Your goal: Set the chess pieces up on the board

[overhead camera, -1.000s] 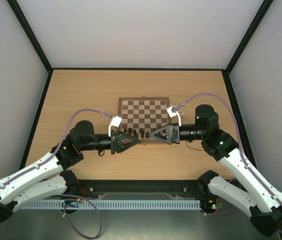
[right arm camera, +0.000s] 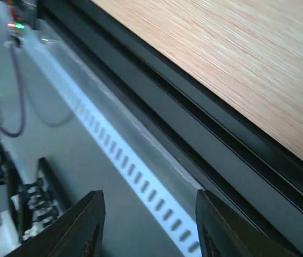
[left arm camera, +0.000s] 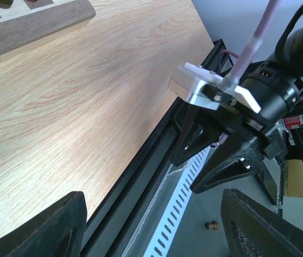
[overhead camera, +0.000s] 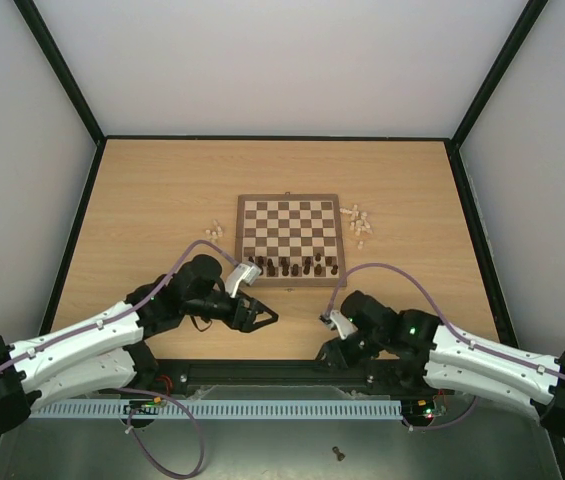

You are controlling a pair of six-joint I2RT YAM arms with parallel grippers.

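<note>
The chessboard (overhead camera: 289,222) lies on the table, with dark pieces (overhead camera: 295,269) standing on its near rows. Pale pieces lie loose in two groups, one left of the board (overhead camera: 214,232) and one right of it (overhead camera: 359,222). Beyond the table's front edge, a small dark piece (overhead camera: 338,453) is falling in mid-air; the left wrist view shows that dark piece (left arm camera: 212,225) too. My left gripper (overhead camera: 271,319) hangs open and empty in front of the board. Low at the front edge, my right gripper has a gap between its fingers and nothing in it.
A black frame rail (overhead camera: 272,372) borders the table's front, with a perforated light strip (overhead camera: 262,410) beyond it and floor below. Bare wood (left arm camera: 87,107) lies between board and rail. The far table is clear.
My right arm has swung down and back from the board to the front edge. The left has drawn back slightly. The dark piece on the floor was absent about a second ago.
</note>
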